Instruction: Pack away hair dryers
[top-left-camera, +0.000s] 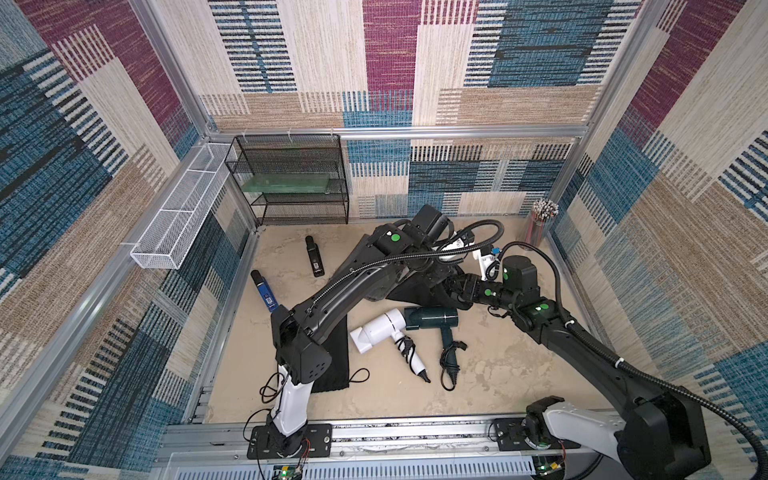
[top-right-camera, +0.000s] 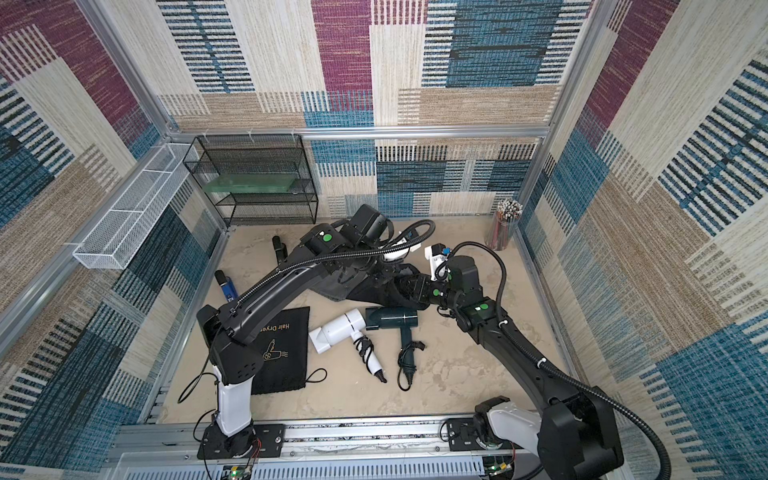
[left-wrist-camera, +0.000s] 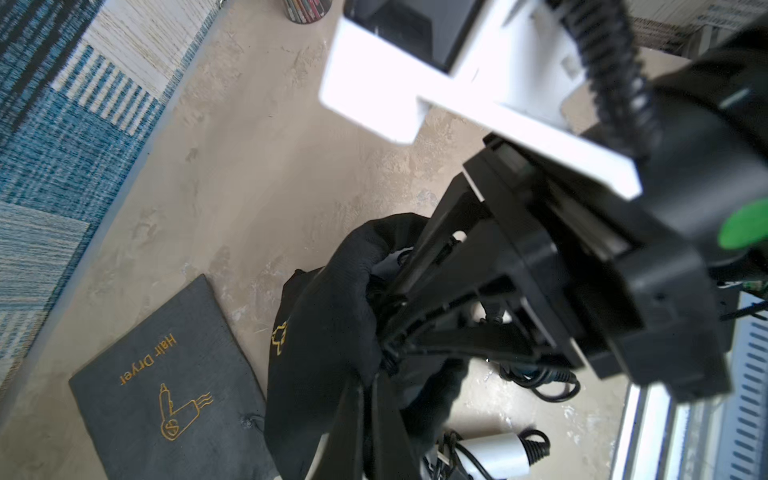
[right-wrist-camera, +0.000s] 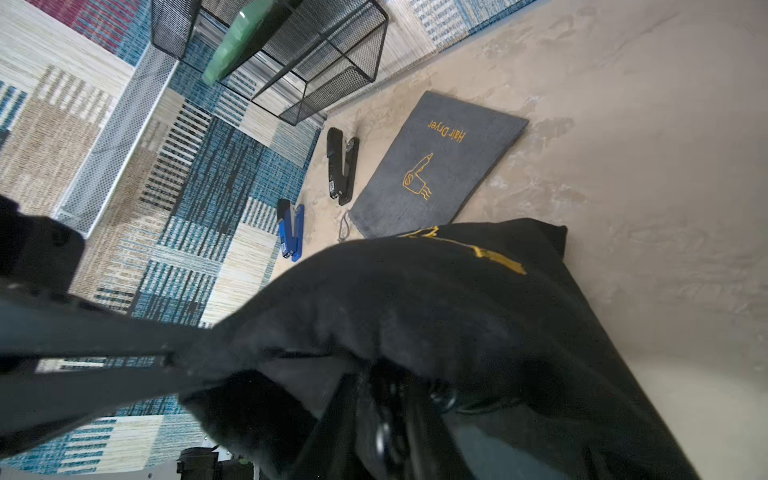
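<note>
A black bag with gold print (left-wrist-camera: 316, 352) is bunched up at the middle back, its mouth around dark contents that I cannot make out. My left gripper is shut at the bag, fingers partly hidden by cloth. My right gripper reaches into the bag's mouth from the right; its fingertips are obscured, so whether it is open or shut is unclear. In front lie a white hair dryer (top-left-camera: 376, 328) and a dark green hair dryer (top-left-camera: 432, 318), cords wrapped. Flat Hair Dryer bags lie at the front left (top-right-camera: 272, 352) and, in the right wrist view, farther back (right-wrist-camera: 432, 168).
Staplers, black (top-left-camera: 313, 256) and blue (top-left-camera: 264, 290), lie at the left. A wire rack (top-left-camera: 288, 208) stands at the back left, a holder with sticks (top-left-camera: 534, 228) at the back right. The front right of the table is clear.
</note>
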